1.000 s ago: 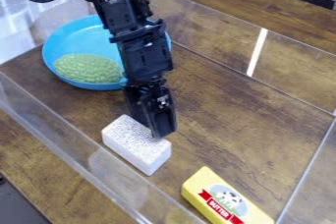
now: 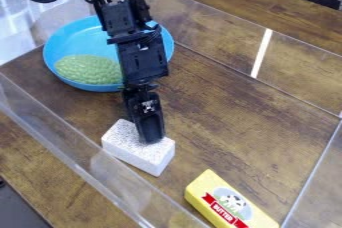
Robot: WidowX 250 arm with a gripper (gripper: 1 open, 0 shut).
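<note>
My black gripper [image 2: 144, 122] hangs low over the wooden table, its tip just behind and above a white speckled block [image 2: 138, 153] that lies at the front left. Whether the fingertips touch the block is unclear. A blue bowl [image 2: 70, 34] with a pale green speckled item [image 2: 88, 69] in it stands behind the arm, partly hidden by it. A yellow butter box [image 2: 230, 200] with a red label lies at the front right.
Clear plastic walls run along the left front and the right side of the wooden table [image 2: 254, 122]. A white tape strip [image 2: 262, 52] lies at the back right. The middle and back right are otherwise clear.
My gripper has shifted slightly left, toward the white block. The block and the other objects show little or no movement.
</note>
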